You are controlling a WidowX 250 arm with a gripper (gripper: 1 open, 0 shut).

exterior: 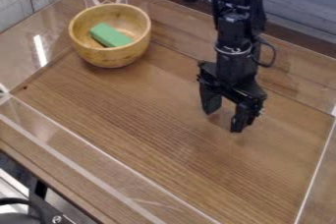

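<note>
My black gripper [229, 107] hangs low over the middle-right of the wooden table, its fingers spread apart with nothing visible between them. A light wooden bowl [128, 55] sits at the back left, holding a green block [110, 33].
The table's front and left are otherwise clear. Dark cables [20, 206] lie at the lower left edge beyond the table. A wall or raised border runs along the back right.
</note>
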